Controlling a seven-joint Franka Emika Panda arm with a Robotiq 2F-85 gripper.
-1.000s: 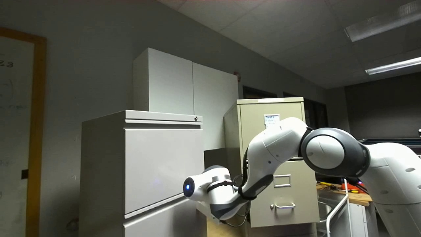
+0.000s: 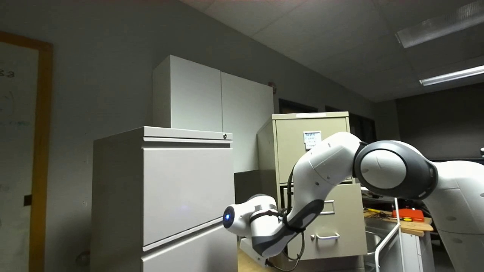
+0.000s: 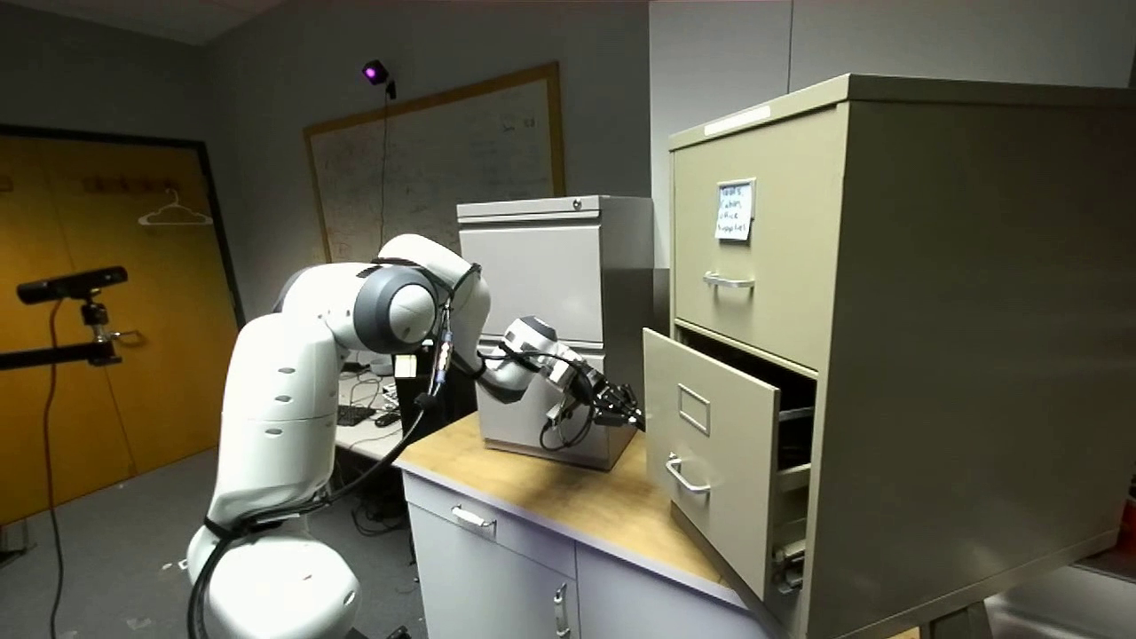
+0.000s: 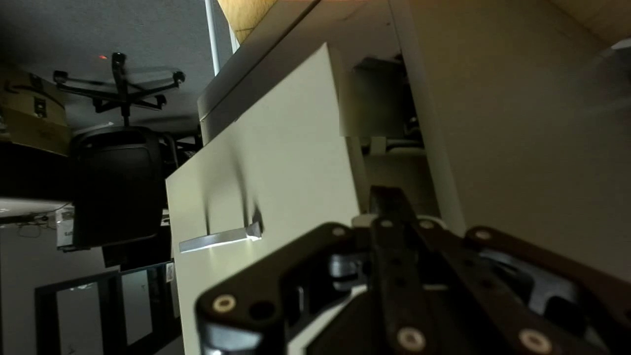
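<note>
The beige filing cabinet has its lower drawer pulled part way out. That drawer's front panel and silver handle also show in the wrist view. My black gripper is at the panel's left edge in exterior view 2. Seen from the wrist, the gripper is shut, its tips overlapping the gap between the panel's edge and the cabinet body. Nothing shows between the fingers; whether they touch the panel is unclear. Exterior view 1 hides the gripper behind the arm.
A grey cabinet stands on the wooden countertop, close behind my wrist. Part of the counter's front is bare. Below it are closed white cupboard doors. The wrist view also shows an office chair on the floor.
My arm has shifted right in exterior view 1, its wrist moving away from the grey cabinet towards the beige one. The drawer stands about where it was.
</note>
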